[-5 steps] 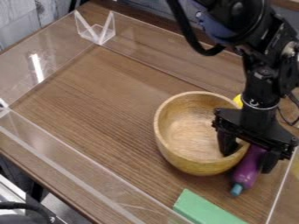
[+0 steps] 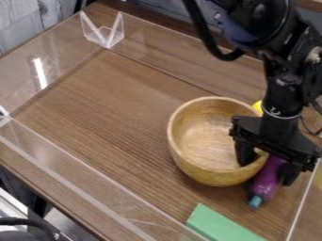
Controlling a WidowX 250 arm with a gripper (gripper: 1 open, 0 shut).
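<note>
A purple object point(image 2: 266, 184) with a light blue tip lies on the wooden table at the right, just outside a wide wooden bowl point(image 2: 199, 141). My black gripper point(image 2: 268, 162) is low over it, its fingers reaching down at the bowl's right rim and around the purple object's upper part. Whether the fingers are closed on it is hard to tell.
A green block point(image 2: 221, 225) lies near the front edge. A small yellow object point(image 2: 258, 106) is partly hidden behind the arm. A clear plastic holder point(image 2: 104, 30) stands at the back left. The left and middle of the table are otherwise clear.
</note>
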